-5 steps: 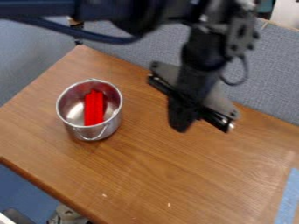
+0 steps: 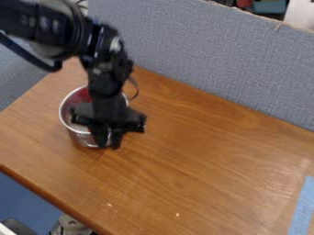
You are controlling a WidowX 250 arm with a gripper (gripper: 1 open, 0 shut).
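The black gripper (image 2: 108, 128) has come down over the silver metal pot (image 2: 73, 125) at the left of the wooden table. It covers most of the pot. A sliver of red (image 2: 79, 95) shows inside the pot behind the arm; the rest of the red object is hidden. Whether the fingers are apart or closed on something cannot be told.
Grey padded walls (image 2: 221, 64) bound the table at the back and left. The middle and right of the wooden surface are clear. A light blue strip (image 2: 302, 207) runs along the lower right edge.
The arm has swept from the right and middle of the table leftward and down onto the pot, now hiding most of it and the red object.
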